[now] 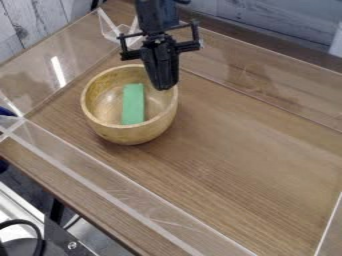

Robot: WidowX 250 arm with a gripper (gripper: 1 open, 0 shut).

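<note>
A light wooden bowl [104, 122] rests on the wooden table [241, 160], left of centre, with a green block [134, 103] lying inside it. My black gripper [163, 80] hangs from the top of the view over the bowl's back right part, to the right of the green block and apart from it. It is shut, with nothing visible between its fingers.
The table is clear to the right and in front of the bowl. A clear strip runs along the left and front edges. Black cables lie at the bottom left, and walls stand at the back.
</note>
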